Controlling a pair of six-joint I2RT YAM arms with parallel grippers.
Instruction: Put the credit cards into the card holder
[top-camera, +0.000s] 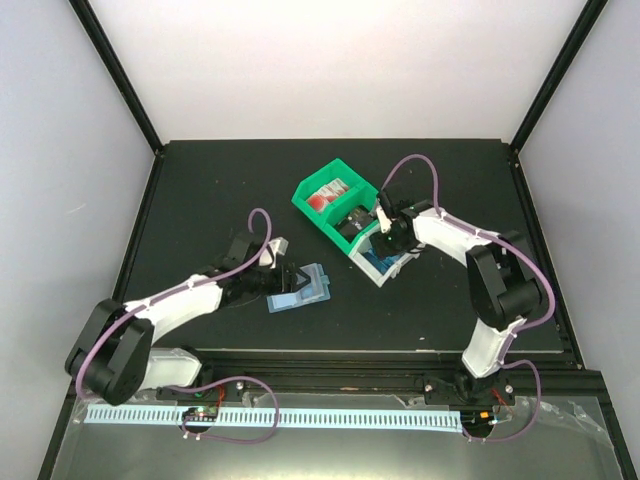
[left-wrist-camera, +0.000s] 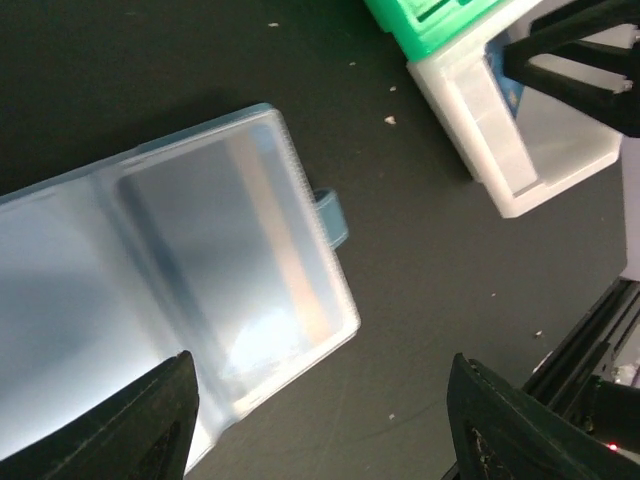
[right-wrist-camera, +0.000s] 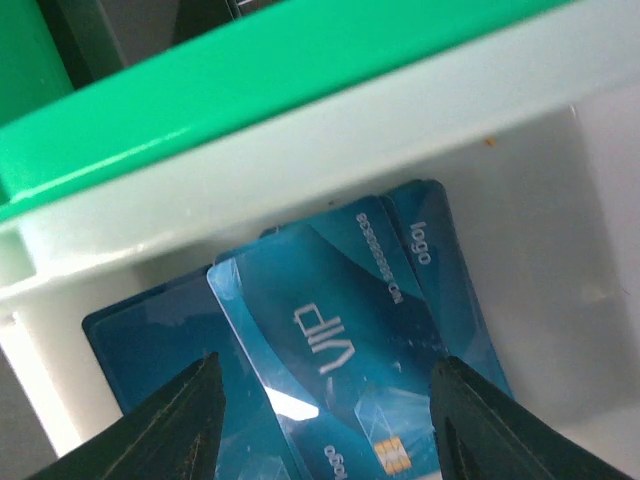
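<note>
The clear card holder with a blue edge (left-wrist-camera: 235, 270) lies flat on the dark table, its blue tab (left-wrist-camera: 331, 217) toward the tray. Over it hovers my left gripper, fingers apart and nothing between them. Several blue cards lie overlapped in the tray's white compartment; the top one, a "VIP" card (right-wrist-camera: 325, 335), shows in the right wrist view. My right gripper is above these cards with its fingers parted on either side of the VIP card's lower part. Whether its fingertips touch the card I cannot tell.
A green divided tray (top-camera: 303, 200) holds red-and-white cards (top-camera: 328, 194) and dark cards (top-camera: 355, 222) in its other compartments. The white section's wall (right-wrist-camera: 250, 185) rises close by the blue cards. Bare table lies between holder and tray.
</note>
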